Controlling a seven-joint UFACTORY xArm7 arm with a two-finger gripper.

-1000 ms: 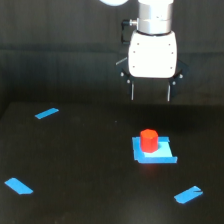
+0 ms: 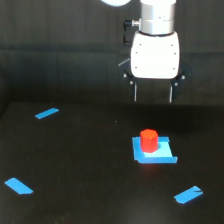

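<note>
High above the dark table hangs my gripper (image 2: 153, 93), its two thin fingers spread wide and pointing down. It is open, and nothing shows between the fingers. Below it and nearer the camera, a small red block (image 2: 149, 141) stands on a light blue and white square patch (image 2: 164, 158). The block covers the patch's upper left part. A clear gap separates the fingertips from the block.
Strips of blue tape mark the table (image 2: 88, 160): one tape strip (image 2: 47, 113) at the far left, one at the near left, one at the near right. Otherwise the tabletop is bare. A dark curtain (image 2: 60, 60) closes off the back.
The arm and its gripper have shifted very slightly to the right. The block and the patch have not moved.
</note>
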